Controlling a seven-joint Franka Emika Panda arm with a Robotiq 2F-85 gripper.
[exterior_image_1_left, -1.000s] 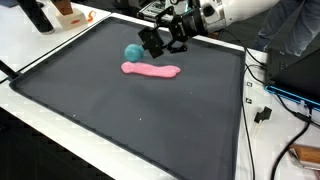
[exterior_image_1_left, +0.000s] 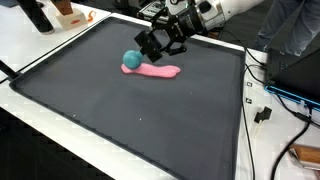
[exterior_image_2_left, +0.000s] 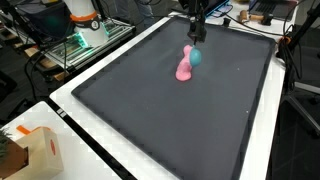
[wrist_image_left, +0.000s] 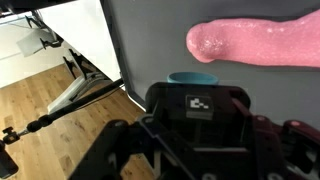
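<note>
A round teal object (exterior_image_1_left: 132, 60) appears at the left end of a long pink piece (exterior_image_1_left: 152, 70) on the dark board. My dark gripper (exterior_image_1_left: 142, 51) is shut on the teal object, reaching it from the upper right. From the other side, the teal object (exterior_image_2_left: 195, 57) overlaps the pink piece (exterior_image_2_left: 183, 70) in view; whether they touch I cannot tell. In the wrist view only a teal rim (wrist_image_left: 192, 78) shows past the gripper, which hides the rest. The pink piece's rounded end (wrist_image_left: 207, 42) lies just beyond it, apart from the rim.
The dark grey board (exterior_image_1_left: 140, 115) is clear in front of the pink piece. A pale border (exterior_image_2_left: 105, 135) runs round it. Cables (exterior_image_1_left: 285, 92) lie off its right side, and dark stands are beyond its far edge.
The teal object has moved a little toward the front of the board, closer to the pink piece's left end. My gripper has shifted with it. The pink piece has stayed in place.
</note>
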